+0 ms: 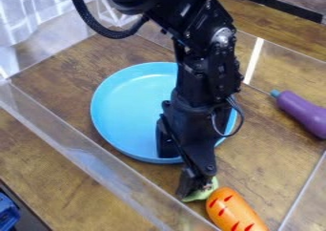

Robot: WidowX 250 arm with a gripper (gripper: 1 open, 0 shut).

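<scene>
A black gripper (193, 179) reaches down at the near right, its tips at the green top of an orange toy carrot (234, 212) with red marks. The tips are largely dark and overlapping, so their hold on the carrot is unclear. A light blue plate (121, 111) lies behind the gripper, partly hidden by the arm. A purple toy eggplant (299, 111) lies to the right.
Clear low walls border the wooden work surface (64, 73). A blue object (7, 214) sits outside at the lower left. Bare wood is free left of the plate and between eggplant and carrot.
</scene>
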